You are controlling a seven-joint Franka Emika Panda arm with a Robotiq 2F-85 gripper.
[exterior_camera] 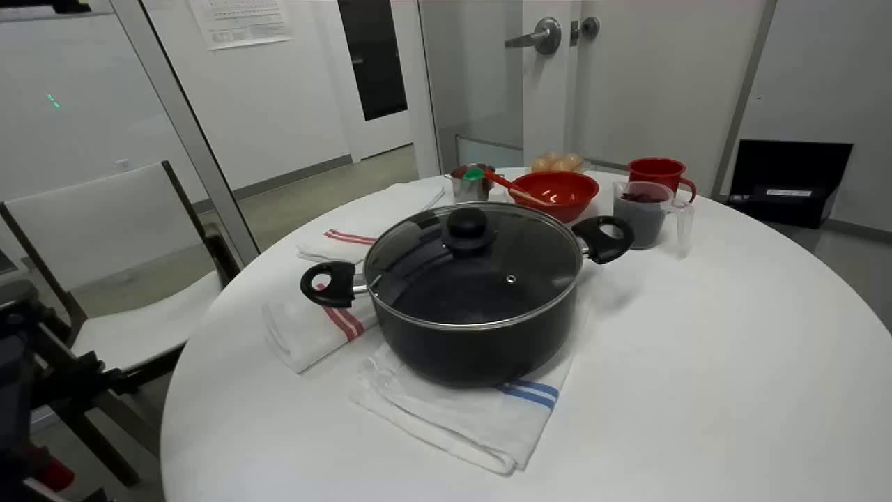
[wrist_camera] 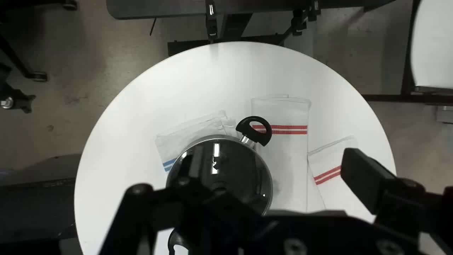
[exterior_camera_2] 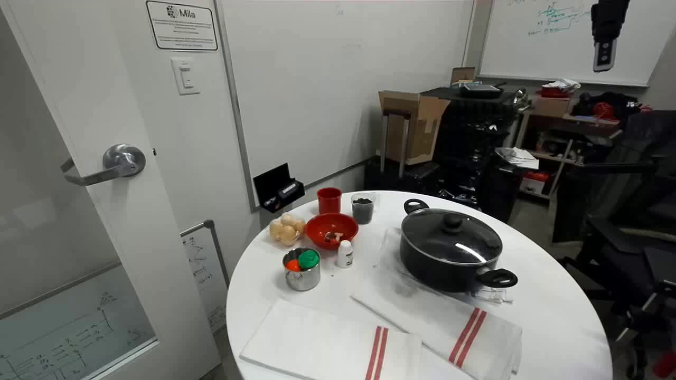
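Note:
A black pot (exterior_camera: 472, 347) with a glass lid (exterior_camera_2: 451, 234) stands on a folded white towel with blue stripes (exterior_camera: 502, 418). Two red-striped towels lie beside it: one (wrist_camera: 288, 170) runs along the pot, the other (wrist_camera: 329, 170) lies farther from it. High above the table, my gripper is open, its two fingers spread wide with nothing between them. One finger covers part of the lid in the wrist view. Exterior view 2 has the gripper's dark end (exterior_camera_2: 605, 54) at the upper right, well clear of everything on the table.
Along one side of the table stand a red bowl (exterior_camera_2: 332, 231), a red mug (exterior_camera_2: 329, 200), a measuring cup with dark contents (exterior_camera: 644, 213), eggs (exterior_camera_2: 287, 229), a metal cup (exterior_camera_2: 302, 271) and a small white bottle (exterior_camera_2: 345, 254). Bare white tabletop (exterior_camera: 711, 360) spreads beside the pot.

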